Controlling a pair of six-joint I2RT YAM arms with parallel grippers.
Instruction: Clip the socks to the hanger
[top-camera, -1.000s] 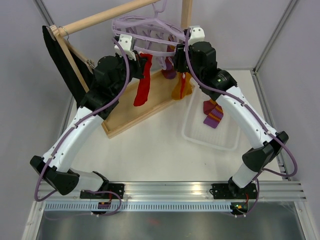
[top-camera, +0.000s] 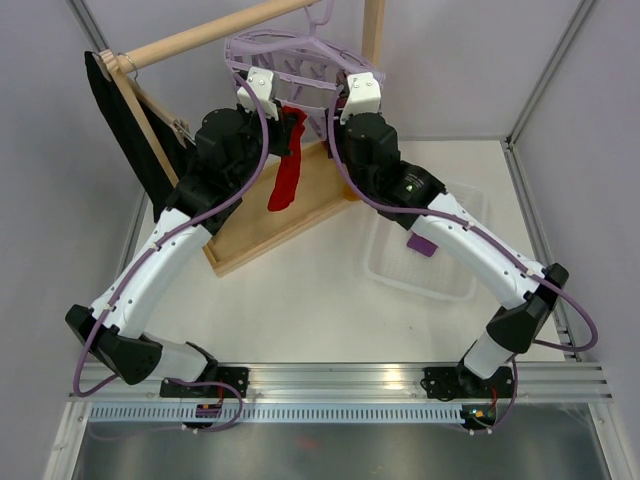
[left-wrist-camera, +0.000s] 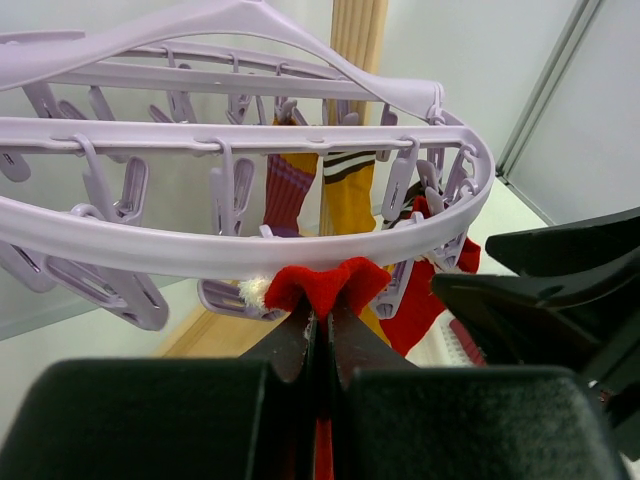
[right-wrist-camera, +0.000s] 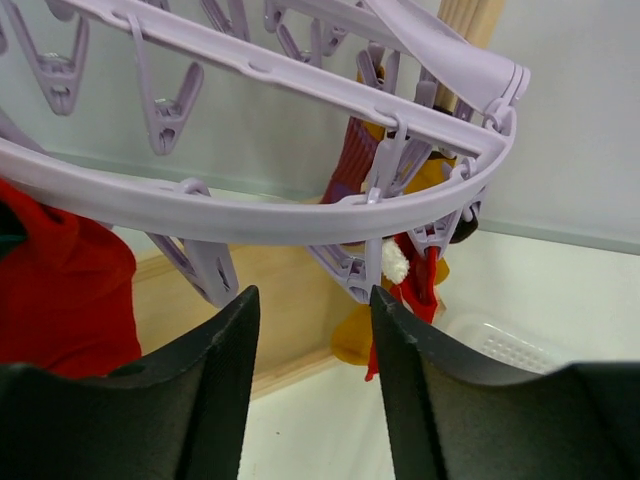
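My left gripper is shut on a red sock, holding its cuff just under the front rim of the lilac clip hanger. In the top view the sock hangs down from it. My right gripper is part open at the hanger's front rim, with no sock between its fingers; an empty-looking clip is above its left finger. Further along, yellow, striped and red socks hang from clips.
A wooden stand carries the hanger, with black cloth on its left. A white bin with a purple sock sits at right. The front floor is clear.
My right gripper has moved left along the hanger toward my left gripper and the red sock. My left gripper has barely moved.
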